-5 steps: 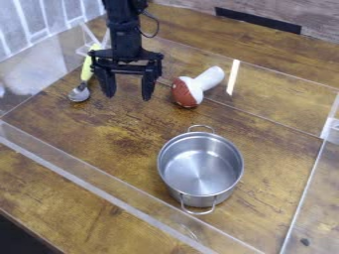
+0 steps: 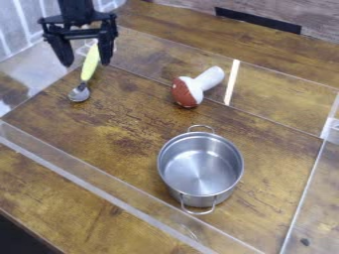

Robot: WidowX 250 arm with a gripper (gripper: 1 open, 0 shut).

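Note:
My black gripper (image 2: pixel 81 40) is at the top left, its fingers spread open, above the upper end of a spoon (image 2: pixel 79 92) with a pale yellow-green handle. Nothing shows between the fingers. The spoon lies on the wooden table (image 2: pixel 93 169). Right of centre lies a red and white mushroom-like toy (image 2: pixel 188 91) on its side. At the lower right stands an empty steel pot (image 2: pixel 199 167) with two handles.
A thin pale streak of glare shows on the clear wall right of the toy. Clear walls border the work area at left, right and front. The table's middle and lower left are bare.
My gripper has moved left, away from the toy and toward the spoon's handle, uncovering more of the table's middle. The spoon, toy and pot have not moved.

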